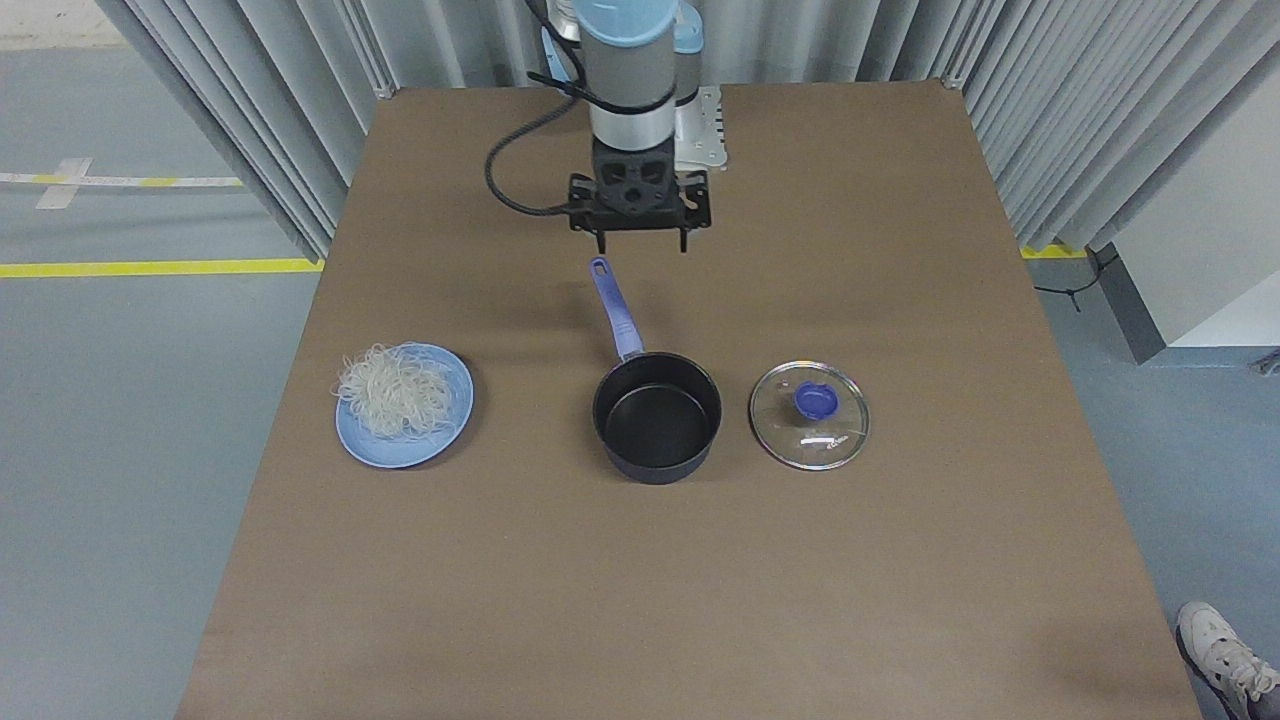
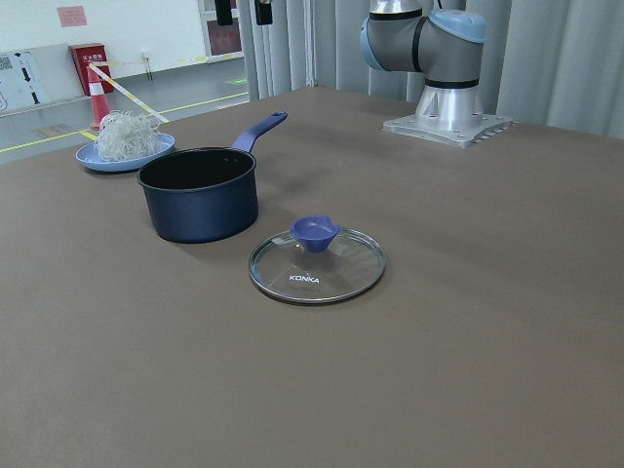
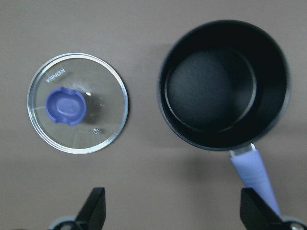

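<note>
A black saucepan (image 1: pixel 656 426) with a purple handle (image 1: pixel 618 314) stands mid-table, its handle toward the robot. To its right in the front view lies a glass lid (image 1: pixel 793 432) with a blue knob (image 1: pixel 817 400). A blue plate (image 1: pixel 366 440) of white noodles (image 1: pixel 396 390) is on the left. My gripper (image 1: pixel 642 241) is raised above the table behind the pan, near the handle's end, its two fingers apart with nothing between them. In the wrist view the lid (image 3: pixel 76 134) and pan (image 3: pixel 209 86) lie below it.
The brown table (image 1: pixel 672 600) is otherwise clear at the front and sides. The robot base (image 2: pixel 448 130) sits at the back edge, before grey curtains. A person's shoe shows on the floor at the front right.
</note>
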